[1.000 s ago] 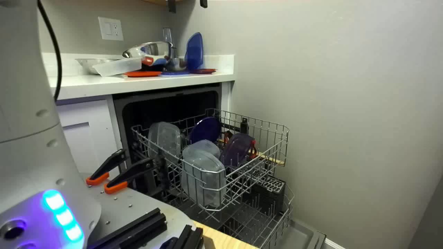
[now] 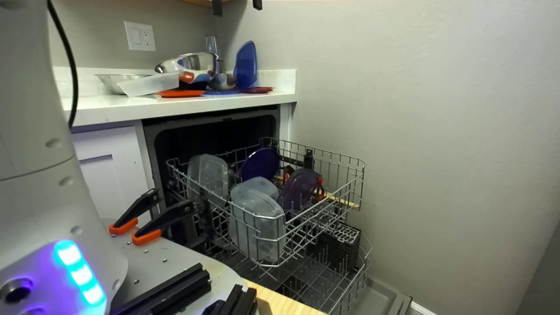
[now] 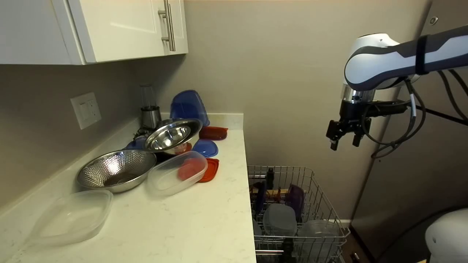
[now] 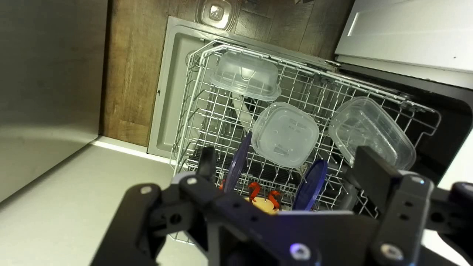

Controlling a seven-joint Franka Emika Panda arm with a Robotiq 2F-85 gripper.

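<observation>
My gripper (image 3: 345,144) hangs in the air above the pulled-out dishwasher rack (image 3: 327,199), well clear of it. In the wrist view its fingers (image 4: 377,170) are spread wide, with nothing held between them. Seen from above, the rack holds a clear container (image 4: 246,75) near its outer corner, a frosted container (image 4: 285,134) in the middle and another clear container (image 4: 370,128) towards the dishwasher. A purple lid (image 4: 239,162) and a dark blue lid (image 4: 312,184) stand on edge. Red-handled utensils (image 4: 254,190) lie near them, partly hidden by my gripper.
On the white counter (image 3: 210,219) are a colander (image 3: 116,168), a steel bowl (image 3: 173,136), clear containers (image 3: 177,173), and red and blue lids (image 3: 189,105). A cabinet (image 3: 127,30) overhangs the counter. A steel-coloured panel (image 4: 48,88) stands beside the lowered dishwasher door (image 4: 166,97).
</observation>
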